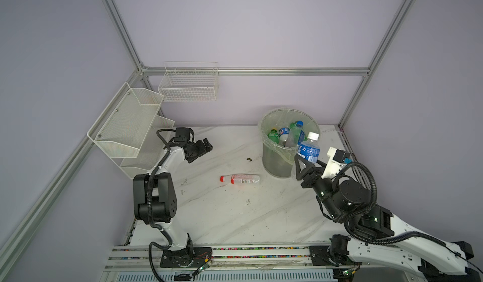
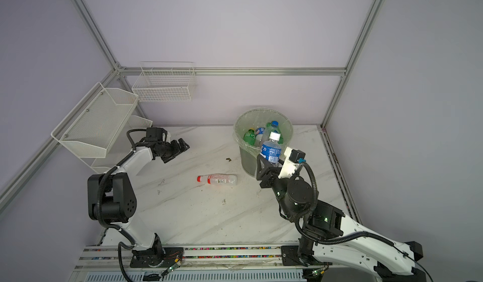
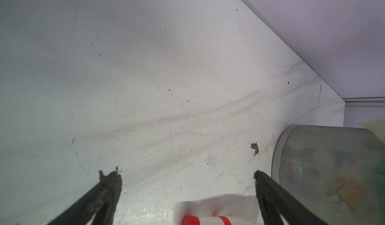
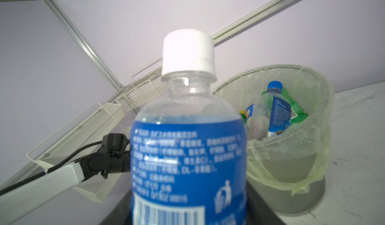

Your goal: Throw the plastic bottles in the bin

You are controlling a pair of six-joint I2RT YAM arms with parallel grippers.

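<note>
Upright in my right gripper (image 1: pixel 304 167) is a clear bottle (image 1: pixel 308 148) with a blue label and white cap; the fingers are shut on it. It is held in front of the bin (image 2: pixel 247 156), its cap overlapping the rim in the top views. Inside the lined mesh bin are several bottles, among them a blue-capped bottle (image 4: pixel 276 106) and a green bottle (image 1: pixel 273 135). On the table lies a clear bottle with a red cap (image 1: pixel 240 179), on its side. Over the left part of the table my left gripper hangs open and empty.
White mesh shelves (image 1: pixel 128 126) stand at the left wall, and a wire basket (image 1: pixel 188 86) hangs on the back rail. A small dark scrap (image 1: pixel 249 159) lies left of the bin. The table's front middle is clear.
</note>
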